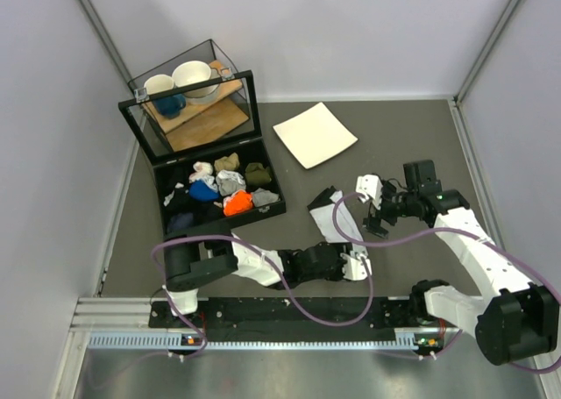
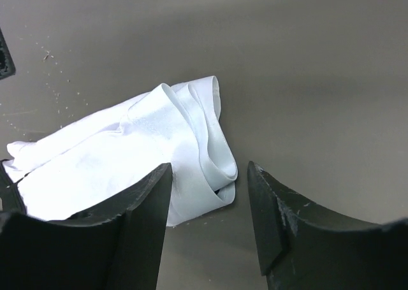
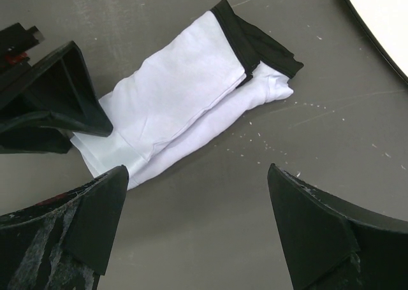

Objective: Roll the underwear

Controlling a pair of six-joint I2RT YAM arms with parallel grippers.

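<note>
The white underwear (image 1: pixel 334 214) with a black waistband lies folded lengthwise on the grey table; in the right wrist view the underwear (image 3: pixel 178 79) shows its band at the far end. My left gripper (image 1: pixel 346 263) is over its near end. In the left wrist view my left gripper is part open, the folded white end (image 2: pixel 185 150) between and under its fingertips. My right gripper (image 1: pixel 377 219) hovers right of the underwear, open with nothing between its fingers; in the right wrist view, the underwear lies just ahead of and left of the open fingers.
A black box (image 1: pixel 179 233) of rolled garments, with a raised clear lid holding cups, stands at left. A cream board (image 1: pixel 315 134) lies at the back. The table right of the board is clear.
</note>
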